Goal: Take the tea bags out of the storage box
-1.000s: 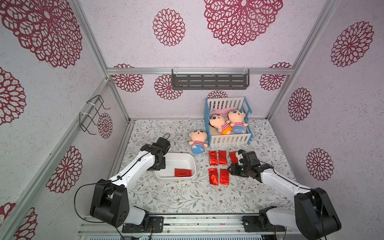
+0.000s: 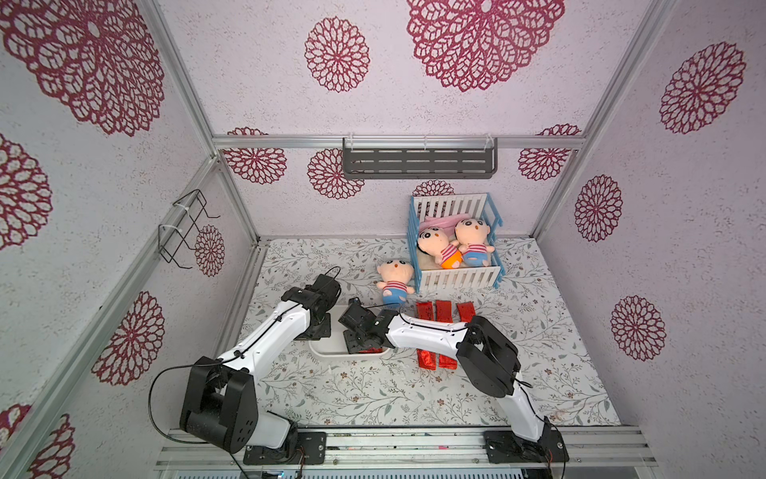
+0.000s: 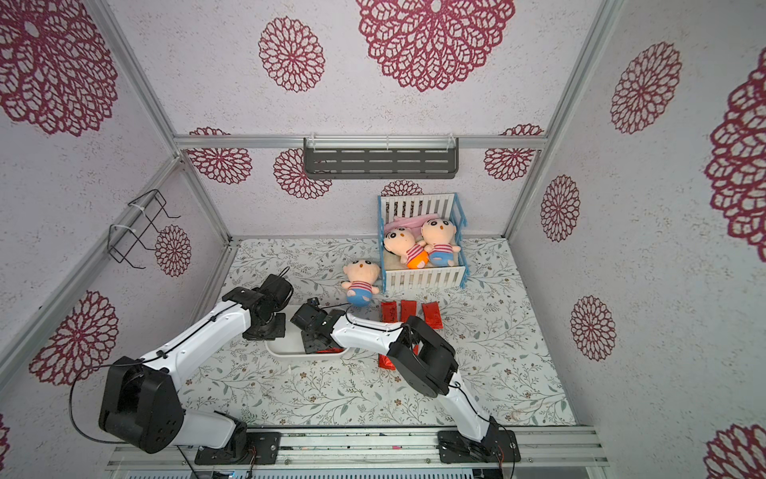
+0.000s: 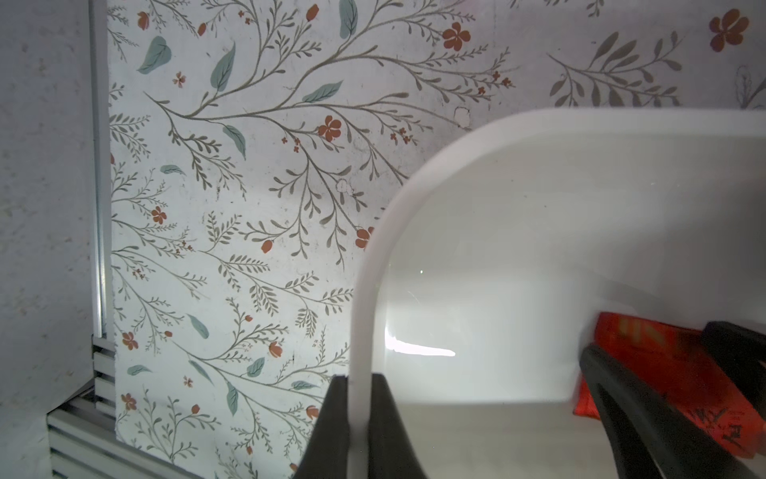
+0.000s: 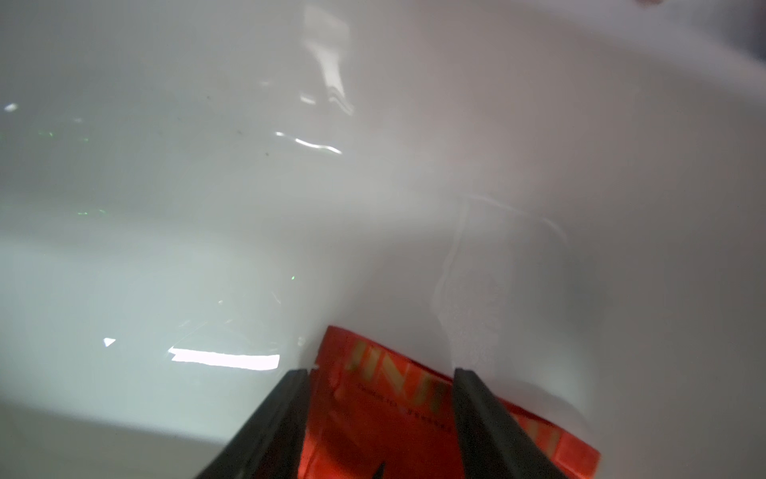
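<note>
The white storage box stands at the left of the table, one red tea bag flat on its floor. At the box's left wall my left gripper is shut on the rim, one finger on each side. My right gripper reaches down into the box, open, its two fingers spread over the near part of that bag. In the top left view the right gripper hides most of the bag. Several more red tea bags lie on the table right of the box, partly behind the right arm.
A plush doll sits just behind the box. The toy crib with two dolls stands at the back right. A grey shelf hangs on the rear wall. Table to the far right is clear.
From beside the loose bags on the right, my right arm has swung left and down into the box over the remaining bag. The left arm and the box have stayed put.
</note>
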